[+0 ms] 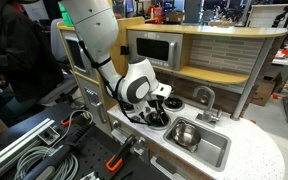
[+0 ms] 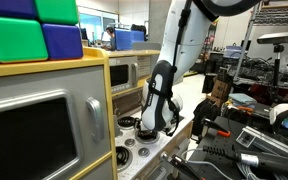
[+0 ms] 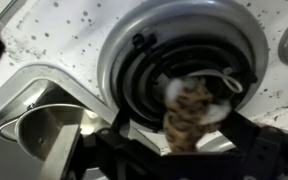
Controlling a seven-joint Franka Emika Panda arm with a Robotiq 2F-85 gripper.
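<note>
In the wrist view, a small brown, dark-spotted item (image 3: 187,110) with a pale loop of string lies over a black coil burner (image 3: 134,85) in its grey round pan. My gripper is above it, fingers apart on either side of the item. A gap shows to the item's left; contact on the right is unclear. From outside, the white arm (image 1: 139,82) bends low over the counter, and the fingertips are too small to make out there.
A steel pot (image 1: 185,134) stands in the sink (image 1: 214,148) beside the burner, with a tall faucet (image 1: 206,98) behind. Further burners (image 2: 124,156) lie close by. A wooden shelf (image 1: 209,73) and a microwave (image 1: 156,50) rise behind; the white counter at right is clear.
</note>
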